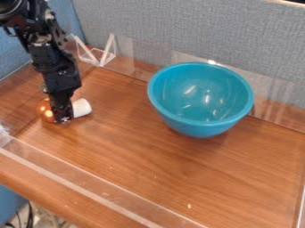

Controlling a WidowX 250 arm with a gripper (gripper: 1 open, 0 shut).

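Note:
My black gripper (60, 111) is low at the left of the wooden table (143, 187), shut on a small orange-and-white object (80, 109). The orange part shows just left of the fingers and a white cylindrical end pokes out to the right. The fingertips hide the middle of it.
A large turquoise bowl (201, 100) stands at the right rear of the table. A clear triangular plastic piece (98, 49) is at the back left, near the grey back panel (202, 31). The front of the table is clear.

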